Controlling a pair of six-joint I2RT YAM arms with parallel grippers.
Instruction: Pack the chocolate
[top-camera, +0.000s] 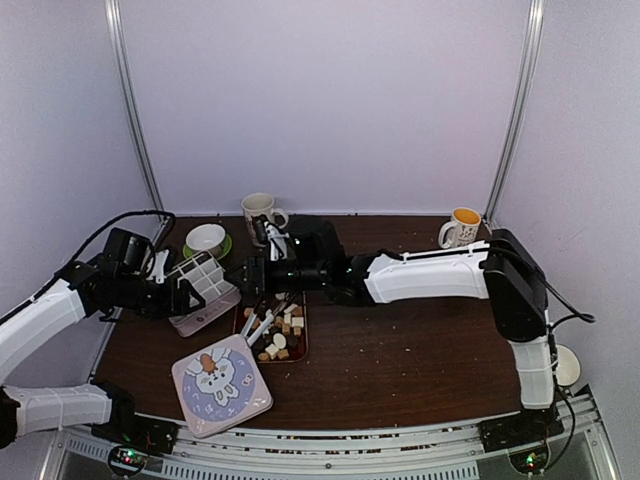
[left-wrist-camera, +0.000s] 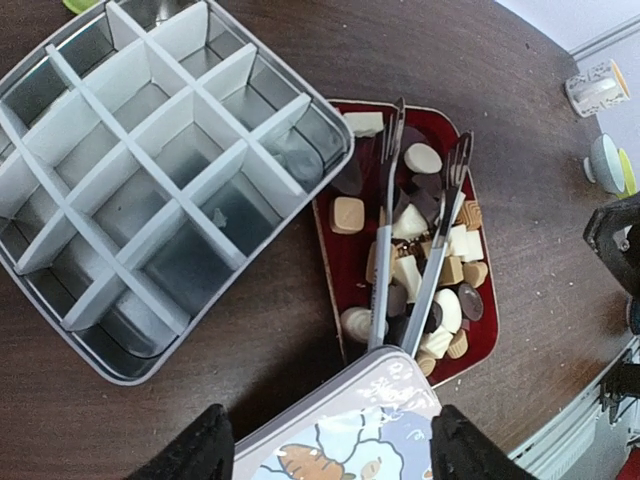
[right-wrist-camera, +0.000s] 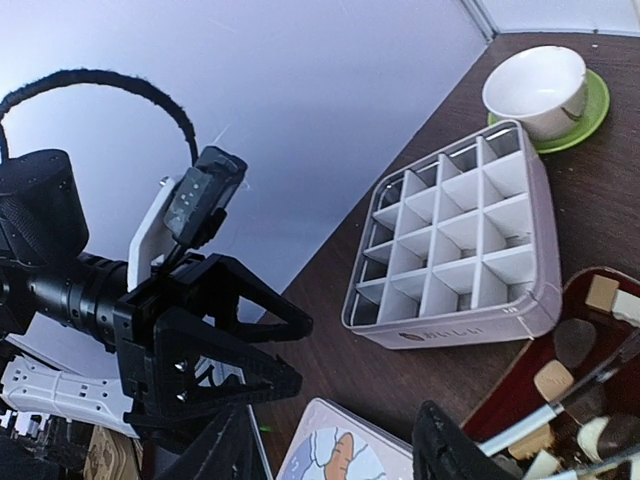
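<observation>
The open chocolate box with a white grid of compartments, apparently empty, sits at the left. Its bunny lid lies in front, partly on the tray edge in the left wrist view. The red tray holds assorted chocolates and two metal forks. My left gripper hangs over the lid, open with nothing held. My right gripper is raised right of the box, open with nothing held.
A white bowl on a green saucer stands behind the box. A patterned mug is at the back centre, another mug at the back right. The table's right half is mostly clear.
</observation>
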